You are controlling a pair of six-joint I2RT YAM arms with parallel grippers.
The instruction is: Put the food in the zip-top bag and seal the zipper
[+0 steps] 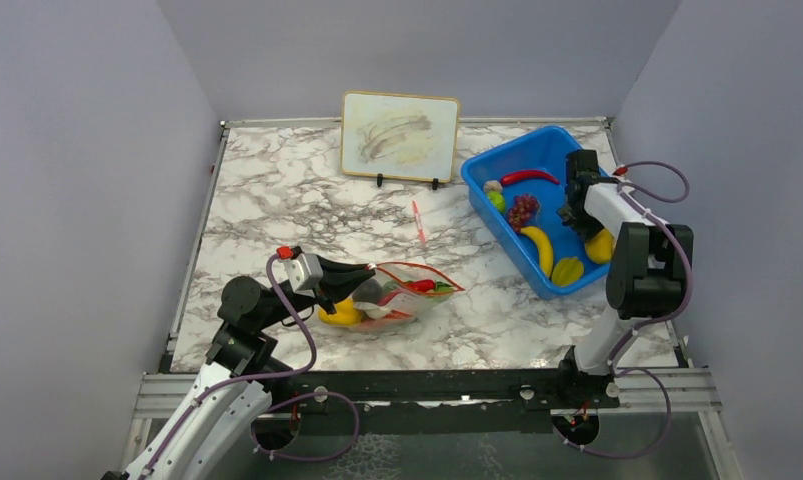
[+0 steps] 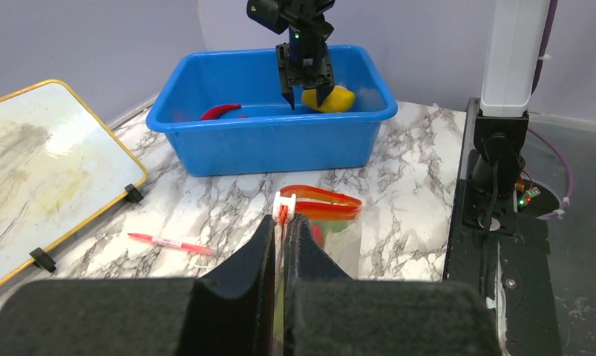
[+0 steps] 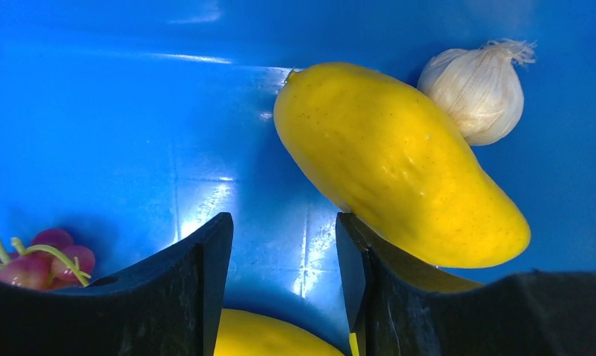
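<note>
My left gripper is shut on the white zipper slider (image 2: 284, 200) at the rim of the clear zip top bag (image 1: 409, 268). The bag's red-edged mouth gapes, with a red pepper (image 1: 423, 286) and other food inside. Down in the blue bin (image 1: 507, 240), my right gripper stands part open, with only bare bin floor between its fingertips. A large yellow fruit (image 3: 398, 159) lies just beside its right finger, perhaps touching it. Garlic (image 3: 482, 96) rests against that fruit. Grapes (image 3: 46, 263) lie to the left.
The bin also holds a banana (image 1: 539, 248), a star-shaped yellow fruit (image 1: 567, 271), a red chili (image 1: 530, 176) and a green fruit (image 1: 496, 202). A whiteboard (image 1: 399, 135) stands at the back, with a red pen (image 1: 419, 223) before it. Bare table separates bag and bin.
</note>
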